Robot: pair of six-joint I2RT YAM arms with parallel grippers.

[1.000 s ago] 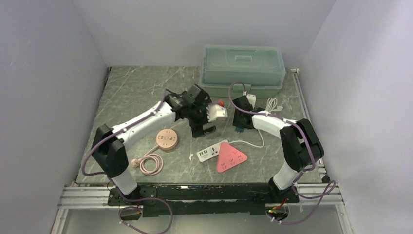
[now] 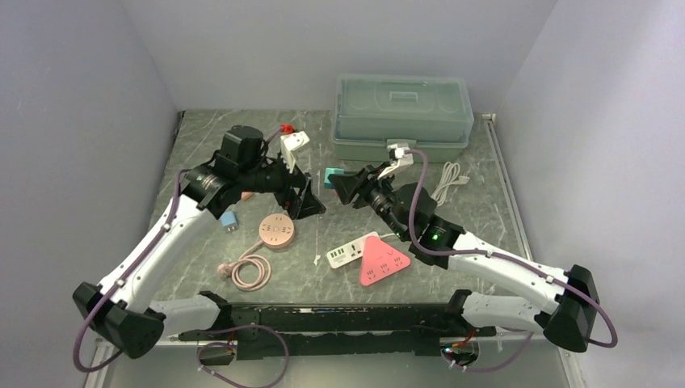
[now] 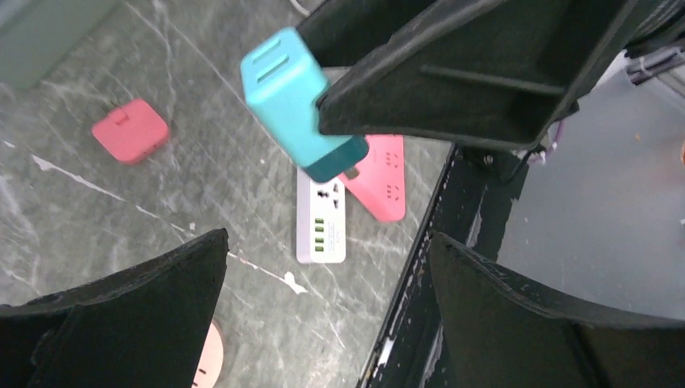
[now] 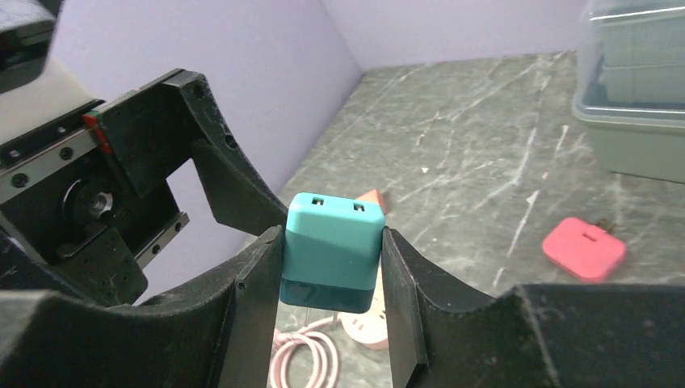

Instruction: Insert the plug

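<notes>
A teal plug (image 4: 335, 246) is clamped between the fingers of my right gripper (image 2: 340, 183), raised above the table. Its prongs point downward, and one prong shows below the plug's dark base in the left wrist view. Facing it from the left, my left gripper (image 2: 309, 206) is open and empty, its fingers (image 3: 153, 307) spread wide and apart from the teal plug (image 3: 295, 101). Below lie a white power strip (image 2: 347, 251), a pink triangular socket (image 2: 382, 261) and a round peach socket (image 2: 277, 230), with no plug visible in them.
On the table lie a red plug (image 4: 585, 249), a blue plug (image 2: 229, 221) and an orange plug (image 2: 246, 195). A coiled peach cord (image 2: 252, 273) occupies the front left. At the back stands a translucent green box (image 2: 402, 117). White cable (image 2: 449, 181) lies at right.
My right gripper has carried the teal plug leftward, away from the right side of the table. The left gripper has drawn back to the left, and the two now stand close together.
</notes>
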